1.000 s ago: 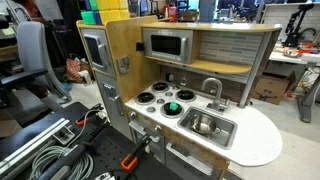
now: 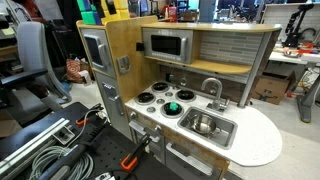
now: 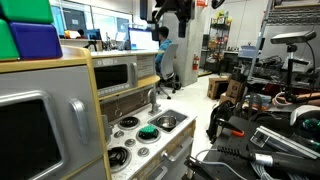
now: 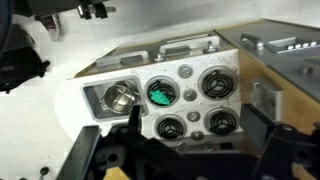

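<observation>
A green object [image 2: 174,106] sits on a front burner of the toy stove, nearest the sink; the exterior view 2 shows the same green object [image 3: 148,131] as a rounded lump. A metal pot [image 4: 121,97] rests in the sink [image 2: 222,131]. High above the counter, my gripper points down with its fingers spread wide. Nothing is between them, and the green object and pot lie well below. Part of the dark arm [image 3: 172,15] hangs in at the top of exterior view 2.
A microwave [image 2: 167,44] stands under the wooden shelf [image 2: 220,67] behind the stove. The tall grey cabinet [image 3: 45,130] flanks the stove, with green and blue blocks [image 3: 35,38] on top. A faucet [image 2: 218,90] rises behind the sink. White counter beside the sink is clear.
Dark parts of the arm have come into the top left of exterior view 1, in front of the blocks and cabinet. The green object and the pot have stayed put.
</observation>
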